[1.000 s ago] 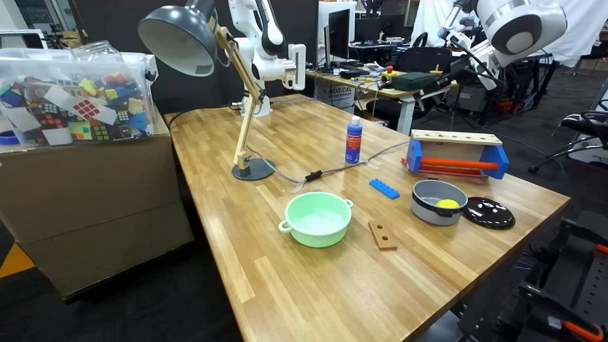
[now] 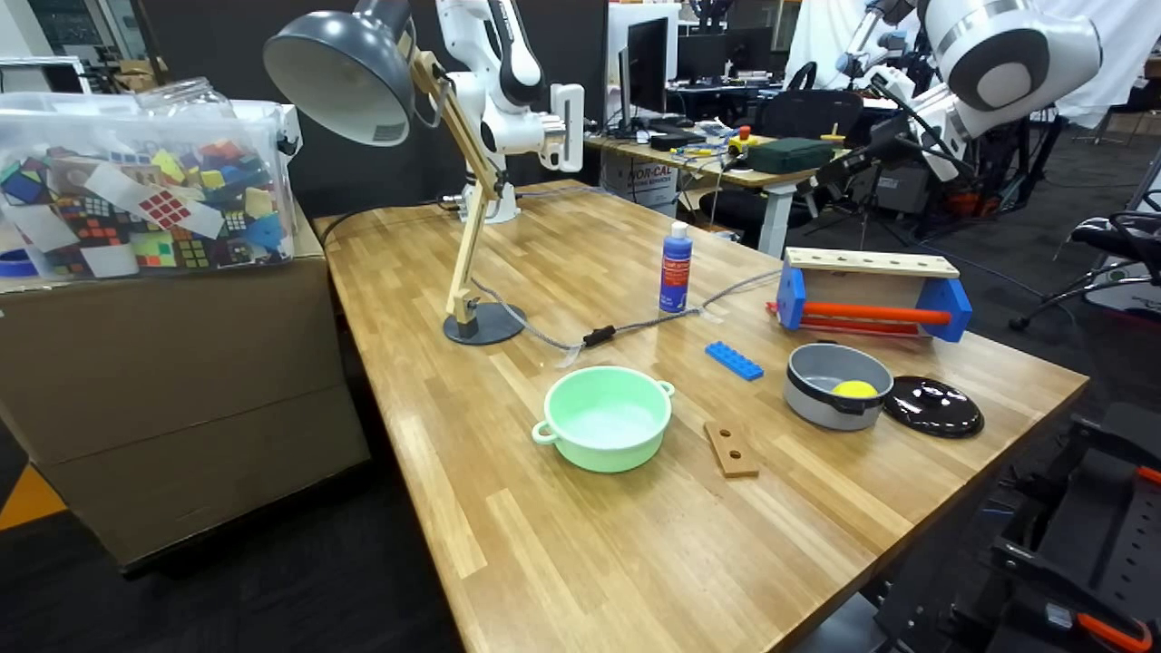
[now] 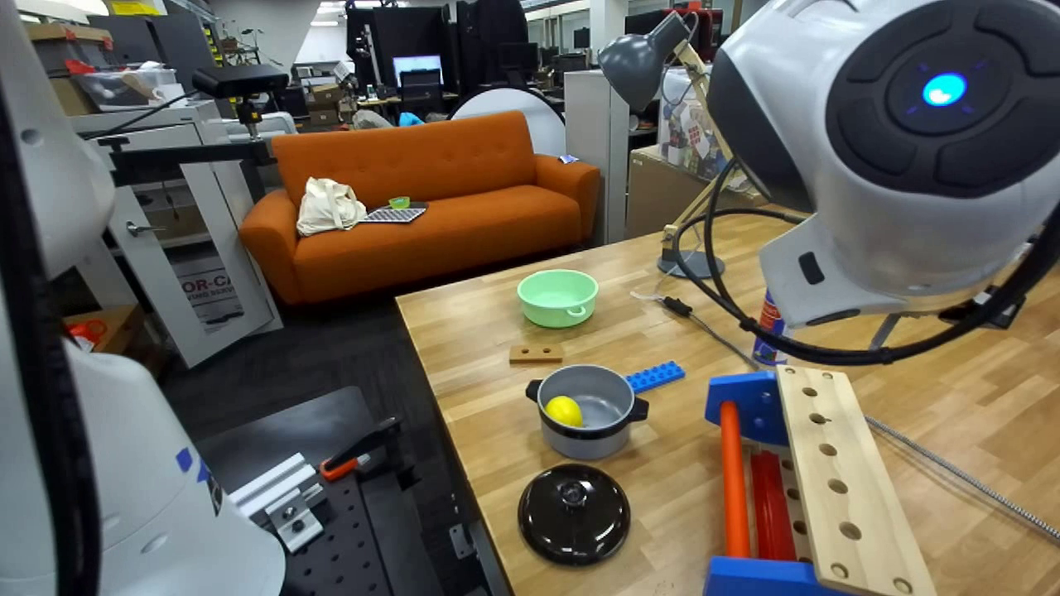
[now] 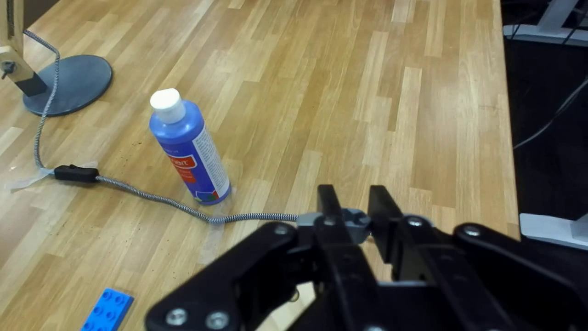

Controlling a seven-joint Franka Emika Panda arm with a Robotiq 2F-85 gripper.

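Note:
My gripper is shut on a small grey object point(image 4: 357, 223), mostly hidden by the dark fingers, so its full shape does not show. In exterior view 1 the gripper point(image 2: 817, 198) hangs in the air at the upper right, above and behind the wooden-topped rack point(image 2: 871, 262). On the table stand a blue bottle with a white cap point(image 2: 676, 272), a green bowl point(image 2: 607, 419), and a grey pot point(image 3: 588, 429) with a yellow ball point(image 3: 564, 410) inside. The pot's black lid point(image 3: 574, 513) lies beside it.
A blue toy brick point(image 2: 734, 360) and a wooden block with two holes point(image 2: 730, 450) lie near the pot. The lamp base point(image 2: 484, 325) and its cable switch point(image 2: 599, 336) sit farther back. The table's front-left area is bare.
The arm has shifted slightly right and down in exterior view 1, its gripper a little lower. The things on the table have not moved.

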